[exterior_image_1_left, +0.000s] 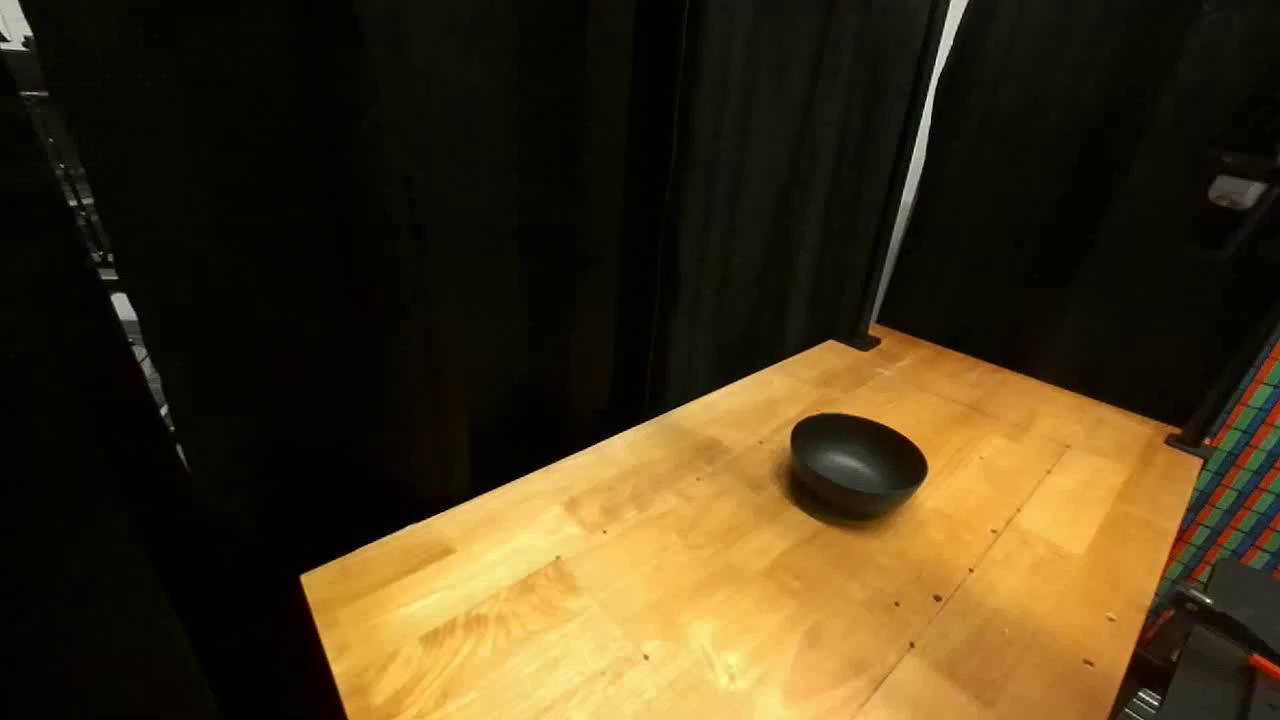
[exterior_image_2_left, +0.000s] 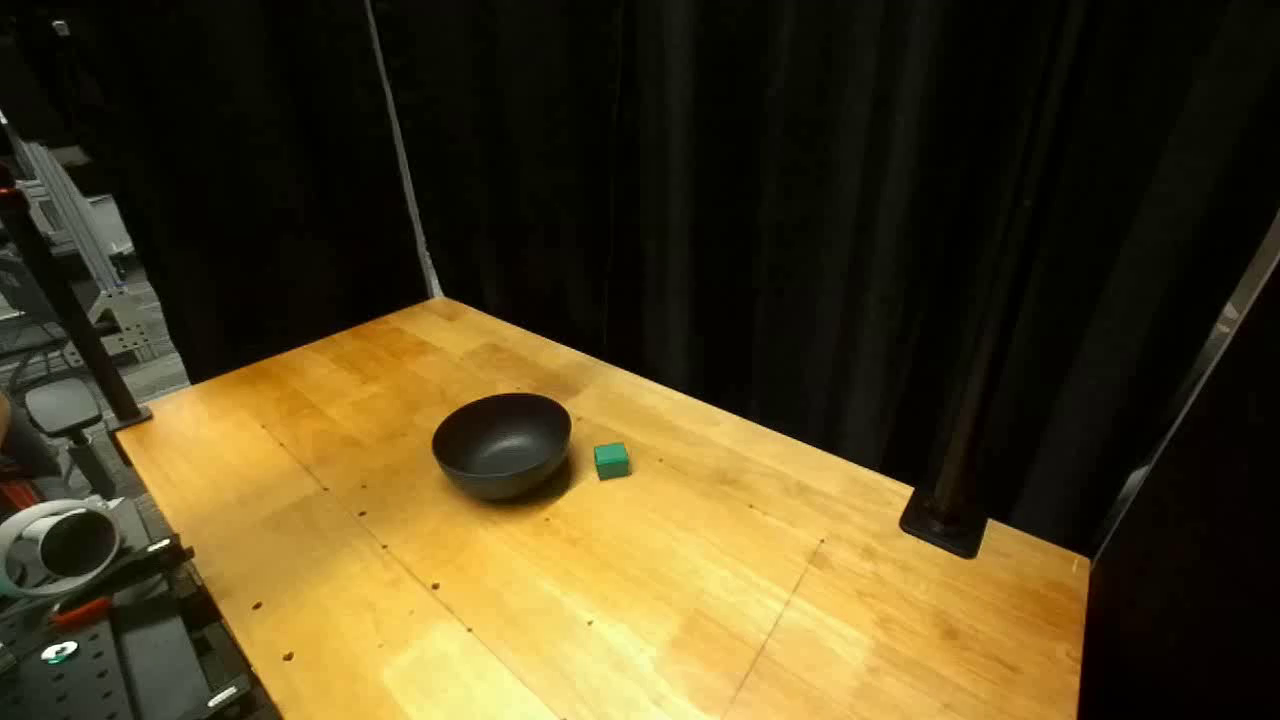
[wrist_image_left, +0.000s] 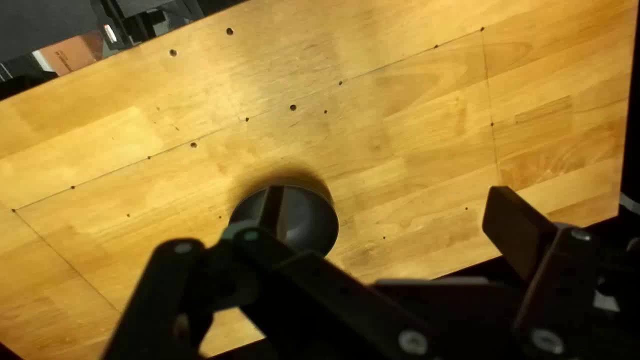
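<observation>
A dark, empty bowl (exterior_image_2_left: 503, 450) sits upright on the wooden table. Close beside it, a small gap away, lies a green block (exterior_image_2_left: 611, 461); exterior view 1 shows the bowl (exterior_image_1_left: 857, 462) but not the block. High over the table, my gripper is open, its fingers wide apart and bare tabletop and part of the bowl seen between them. One finger (wrist_image_left: 274, 211) covers part of the bowl (wrist_image_left: 312, 225) in the wrist view. The block cannot be made out clearly there, near the dark linkage. Exterior view 1 includes part of the gripper at its right edge.
Most of the wooden tabletop (exterior_image_2_left: 624, 576) is clear. Black curtains (exterior_image_2_left: 744, 240) hang along its far edges. A black post base (exterior_image_2_left: 944, 523) stands near the right corner. Equipment, including a grey ring-shaped part (exterior_image_2_left: 24, 546), lies beyond the left edge.
</observation>
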